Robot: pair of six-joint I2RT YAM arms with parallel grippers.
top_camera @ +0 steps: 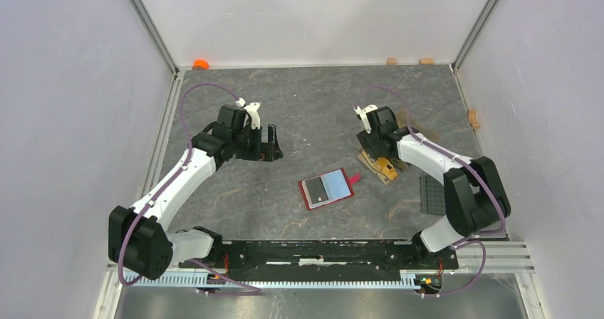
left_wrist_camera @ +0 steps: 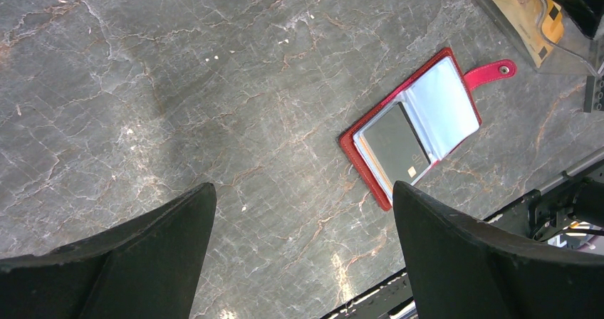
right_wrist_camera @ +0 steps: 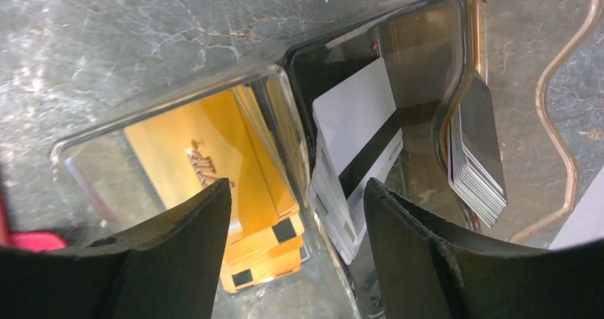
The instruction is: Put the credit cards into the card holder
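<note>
Lying open on the table is a red card holder (left_wrist_camera: 362,166), its strap with a snap pointing right; a dark card (left_wrist_camera: 394,144) sits in its left side and a pale sleeve (left_wrist_camera: 446,105) shows on its right. In the right wrist view, yellow cards (right_wrist_camera: 203,155) fill one compartment of a clear box (right_wrist_camera: 92,137). White cards with a black stripe (right_wrist_camera: 356,109) lean in the middle one, and grey cards (right_wrist_camera: 481,144) in the far one. My right gripper stands open above the box, nothing between its fingers. My left gripper (top_camera: 269,152) hangs open over bare table, left of the holder.
A dark mesh panel (top_camera: 433,196) lies at the table's right side. An orange round object (top_camera: 201,64) is at the back left corner. Bare table spreads across the middle and left.
</note>
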